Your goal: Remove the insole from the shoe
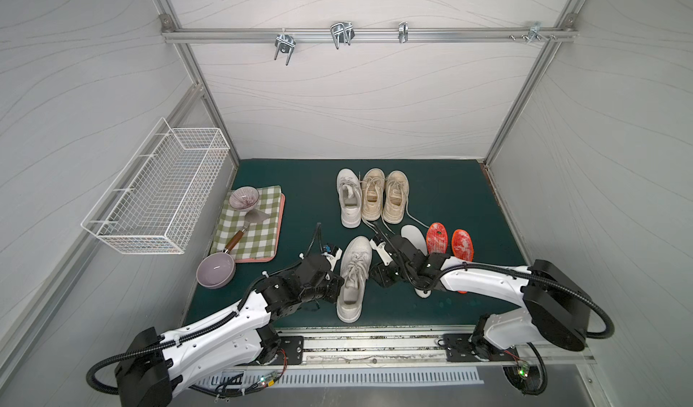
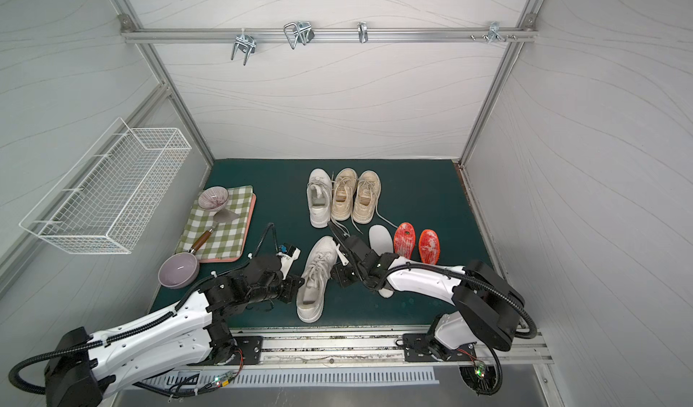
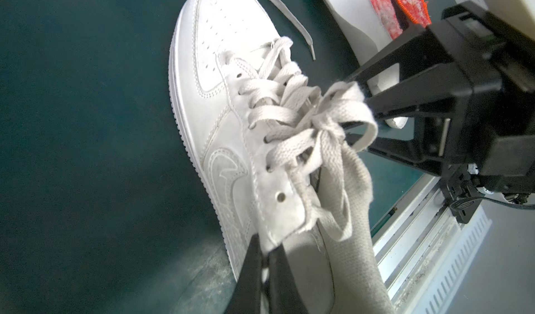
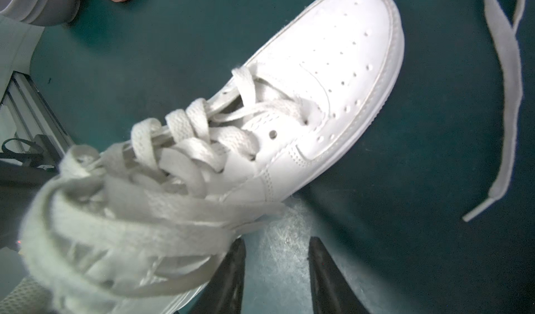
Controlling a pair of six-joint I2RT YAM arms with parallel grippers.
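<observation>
The white laced shoe (image 1: 353,277) lies on the green mat with its toe pointing away. Beside it, on the left, my left gripper is shut at the near part of its opening, a thin pale edge of the collar between the fingertips. To the shoe's right is my right gripper, its fingers apart above bare mat, with nothing between them. A loose lace loop (image 4: 139,230) hangs close to its left finger. The shoe's insole cannot be made out inside the opening. A loose white insole (image 1: 413,235) lies farther right, partly covered by the right arm.
Two red insoles (image 2: 428,246) lie right of the white one. Several shoes, among them a beige shoe (image 1: 396,194), stand at the back, one with a trailing lace (image 4: 508,91). At left are a checked tray (image 1: 270,226), a lilac bowl (image 1: 216,270) and a wire basket (image 1: 162,190).
</observation>
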